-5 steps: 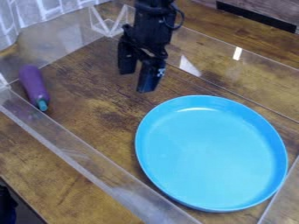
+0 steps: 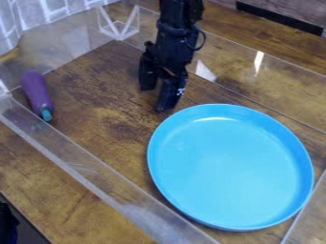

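Note:
My black gripper (image 2: 163,84) hangs from the top centre over the wooden surface, its fingers low above the middle, just behind the blue plate. It looks open; whether anything small lies between the fingers is hard to tell against the dark parts. The large round blue plate (image 2: 230,170) fills the lower right. A purple object with a teal end (image 2: 37,93) lies at the far left.
Clear plastic walls or strips run along the lower left and the back. The wooden surface (image 2: 90,133) is bare between the purple object and the plate.
My gripper has moved lower and slightly toward the viewer at the centre. The plate and the purple object have not moved.

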